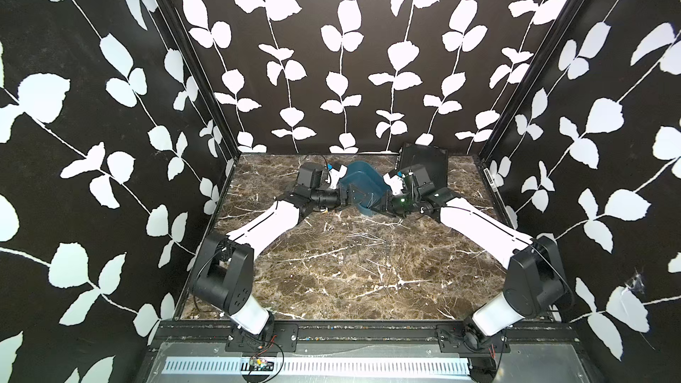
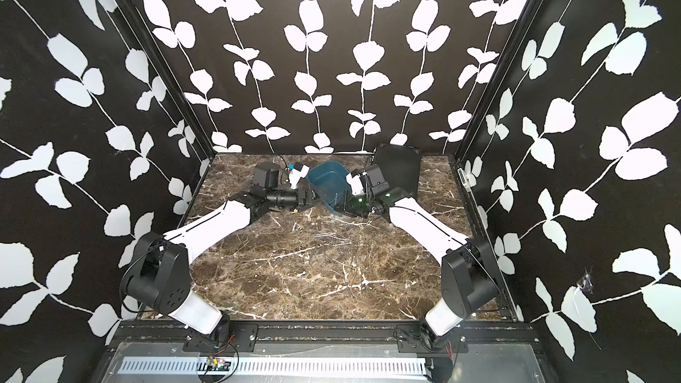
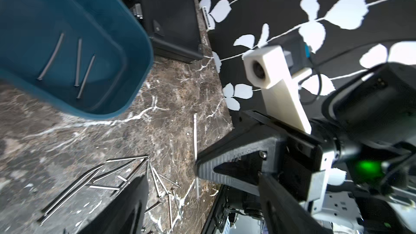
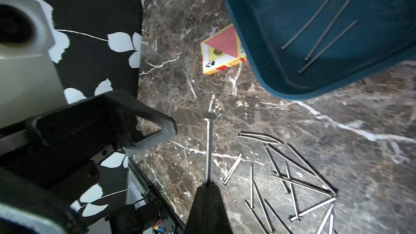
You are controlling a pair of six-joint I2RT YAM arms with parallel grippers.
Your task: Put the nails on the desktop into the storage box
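A single nail (image 4: pixel 208 151) points out head first from my right gripper, which is shut on it. In the left wrist view this nail (image 3: pixel 195 138) is held over the desktop, outside the box. My left gripper is open, with its fingers (image 3: pixel 123 208) wide apart and nothing held. Both grippers are near the front of the blue storage box (image 4: pixel 299 96). Three nails (image 4: pixel 327 29) lie inside the box. Several loose nails (image 4: pixel 311 167) are scattered across the desktop in front of it.
A playing-card box (image 4: pixel 218 52) lies close against the storage box. A black case (image 1: pixel 429 163) stands at the back right, beside the storage box. The two arms are close together in the middle; the front of the marble desktop (image 1: pixel 340 290) is otherwise clear.
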